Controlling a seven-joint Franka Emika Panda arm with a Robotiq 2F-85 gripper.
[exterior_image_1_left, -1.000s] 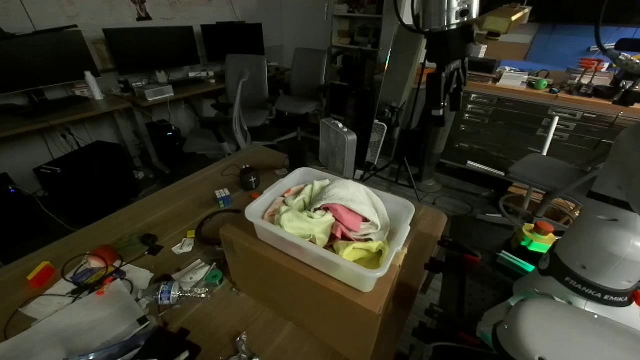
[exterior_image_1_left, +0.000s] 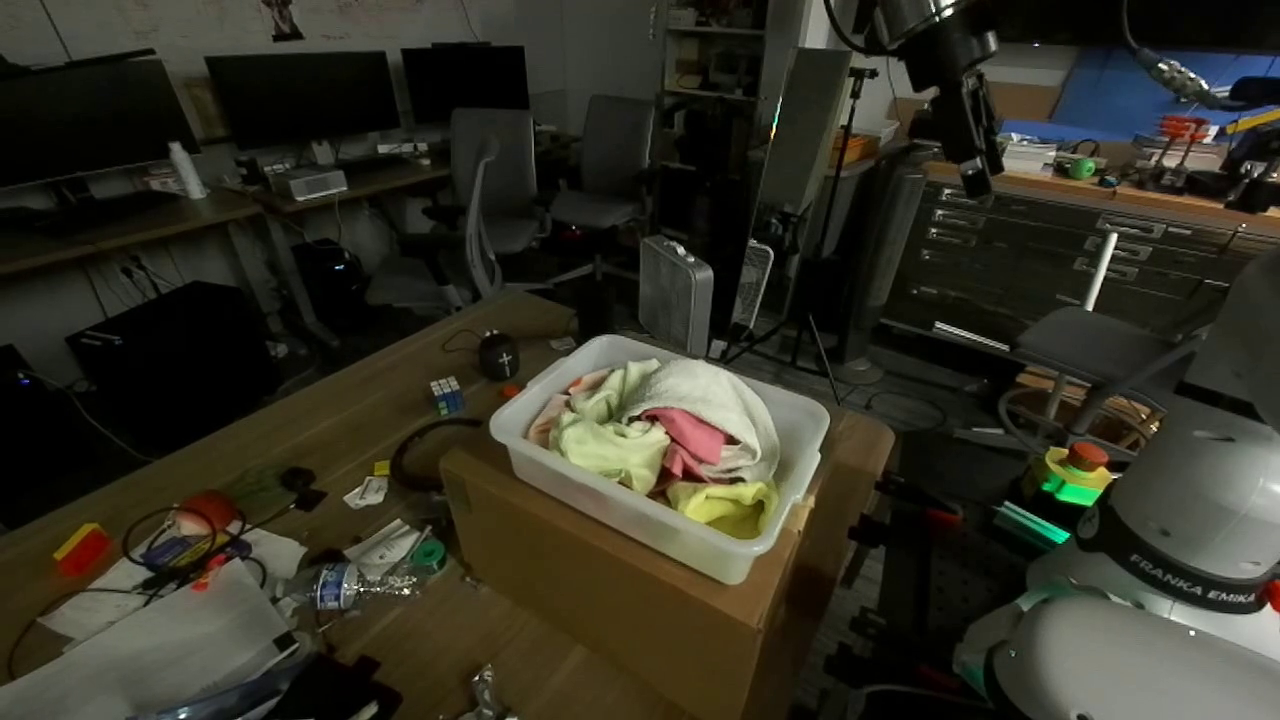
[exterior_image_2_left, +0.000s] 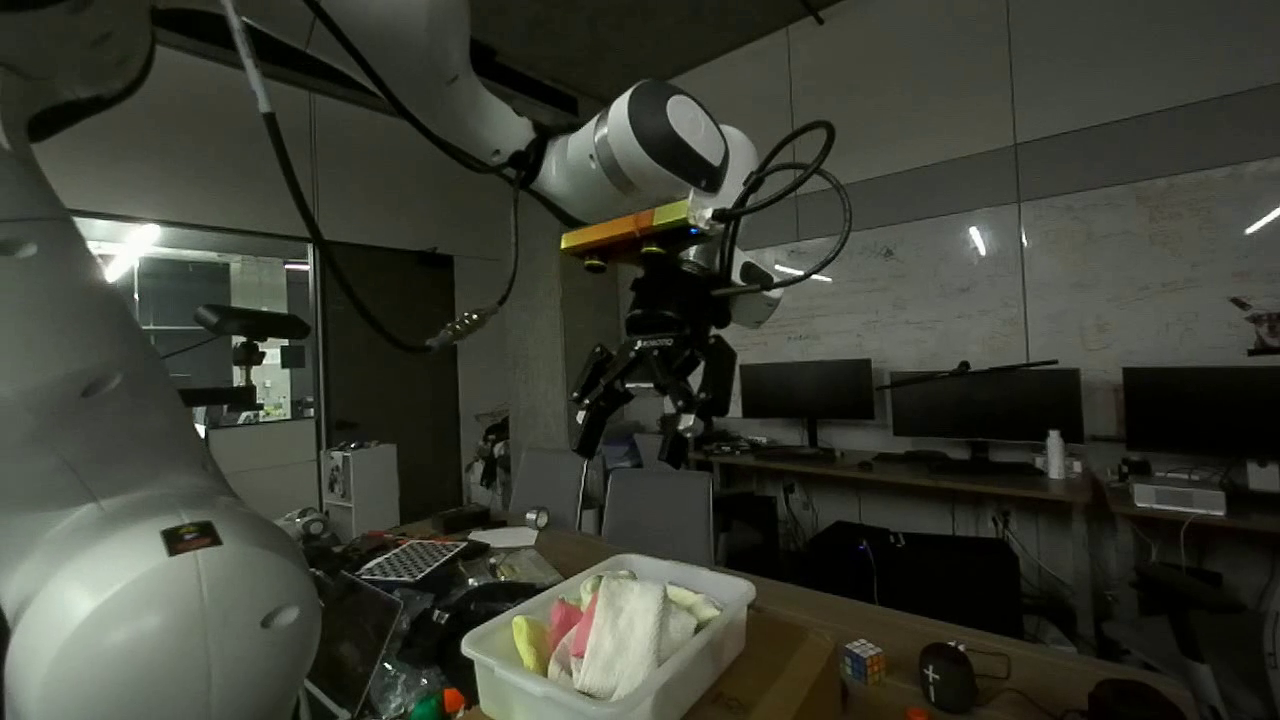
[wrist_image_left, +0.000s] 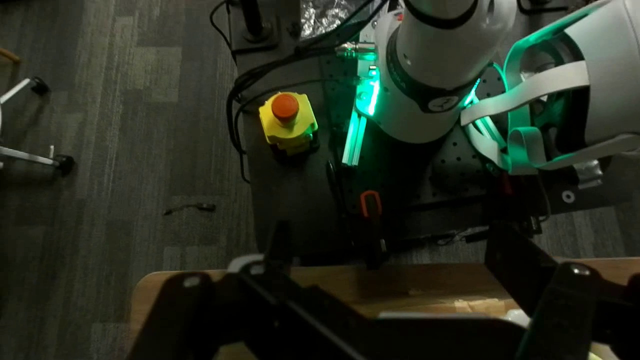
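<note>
High above the table hangs my gripper (exterior_image_2_left: 633, 442), its fingers spread wide with nothing between them. The wrist view also has the fingers far apart, at the lower left and right. A white plastic bin (exterior_image_1_left: 624, 523) holds crumpled cloths. A white towel (exterior_image_1_left: 720, 394) lies on top, with a pink cloth (exterior_image_1_left: 693, 432) folded under it. Pale green cloth (exterior_image_1_left: 609, 446) fills the left side, and a yellow cloth (exterior_image_1_left: 729, 506) lies at the front corner. In exterior view 2 the bin sits well below the gripper, apart from it.
A cardboard box (exterior_image_1_left: 600, 576) supports the bin. Clutter covers the table's left part, including a plastic bottle (exterior_image_1_left: 342, 588). A puzzle cube (exterior_image_1_left: 446, 395) and a dark round speaker (exterior_image_1_left: 499, 356) stand to the left of the bin. An emergency-stop button (wrist_image_left: 285, 107) is beside the robot base.
In exterior view 1 the gripper has moved up and to the right and now leans instead of hanging straight down. The bin and cloths look unmoved.
</note>
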